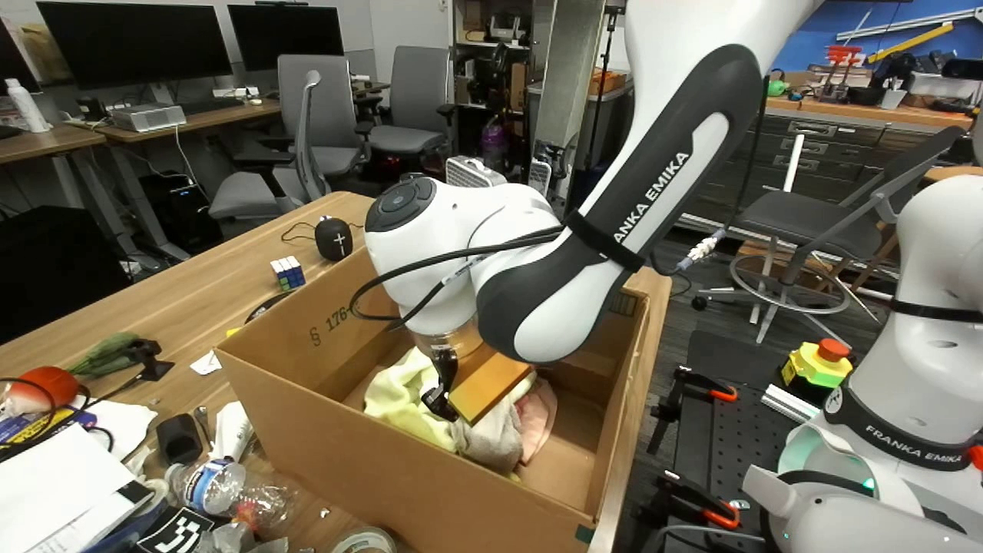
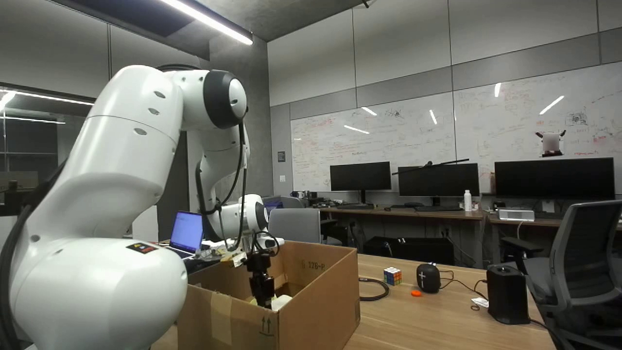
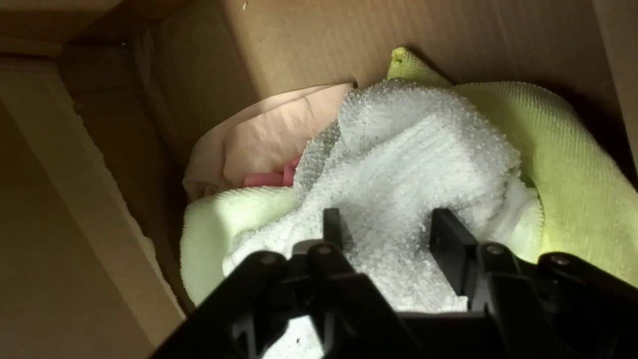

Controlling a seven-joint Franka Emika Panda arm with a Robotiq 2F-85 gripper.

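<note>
Inside the cardboard box lies a heap of cloths: a white-grey towel (image 3: pixel 412 161) on top, a yellow-green cloth (image 3: pixel 556 161) beside and under it, and a pink cloth (image 3: pixel 269 131) at one side. Down at the heap is my gripper, its two black fingers apart over the white-grey towel. The towel's surface shows between the fingertips; whether any of it is pinched does not show. In exterior view 1 the fingertips are partly hidden against the heap. A small red-pink thing (image 3: pixel 269 179) peeks out between the pink cloth and the towel.
The box's walls (image 1: pixel 396 479) rise around the gripper on all sides. Bare box floor (image 1: pixel 576 461) shows to the right of the heap. On the table outside are a puzzle cube (image 1: pixel 287 273), a black speaker (image 1: pixel 333 239) and a plastic bottle (image 1: pixel 207 487).
</note>
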